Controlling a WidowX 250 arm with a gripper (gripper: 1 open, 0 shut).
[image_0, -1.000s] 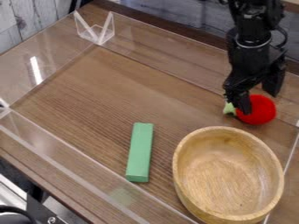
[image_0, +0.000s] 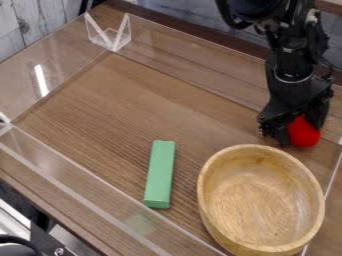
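My black gripper is lowered at the right side of the table, over a round red object, which it partly covers. Whether the fingers are shut on it or merely around it cannot be made out.
A wide wooden bowl sits at the lower right, just in front of the gripper. A green block lies left of the bowl. A clear plastic V-shaped piece stands at the back left. The middle and left of the table are otherwise clear.
The gripper has come lower and slightly right onto the red object, which now shows less and sits a little farther right. The small pale green part beside it is hidden now.
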